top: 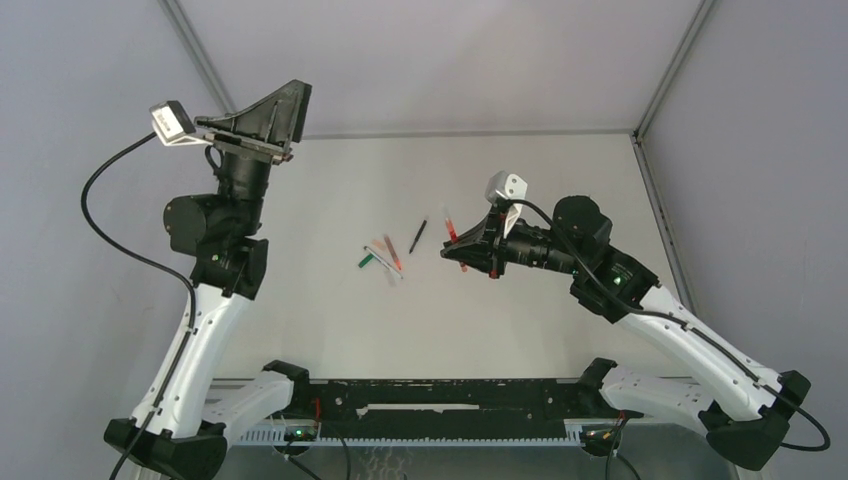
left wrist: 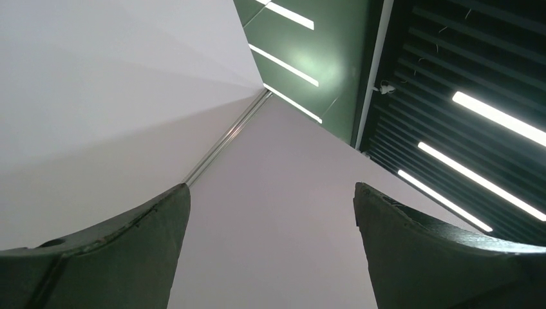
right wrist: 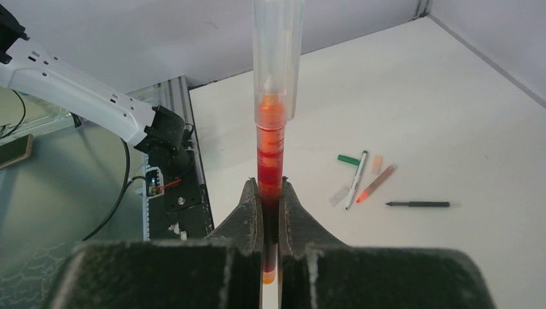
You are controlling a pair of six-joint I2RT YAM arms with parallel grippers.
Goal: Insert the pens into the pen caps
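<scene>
My right gripper (top: 450,248) is shut on a red-orange pen (right wrist: 270,148), held upright in the right wrist view with a clear cap (right wrist: 275,45) over its upper end. On the table lie a white pen (right wrist: 356,180), a green cap (right wrist: 348,159), an orange pen (right wrist: 376,183), a pale orange cap (right wrist: 376,164), a clear piece (right wrist: 338,196) and a dark pen (right wrist: 417,204). My left gripper is raised high at the left, open, with nothing between its fingers; its wrist view shows walls and ceiling lights.
The white table (top: 500,320) is clear around the small central group of pens. Walls stand at the back and both sides; a dark rail (top: 515,400) runs along the front edge.
</scene>
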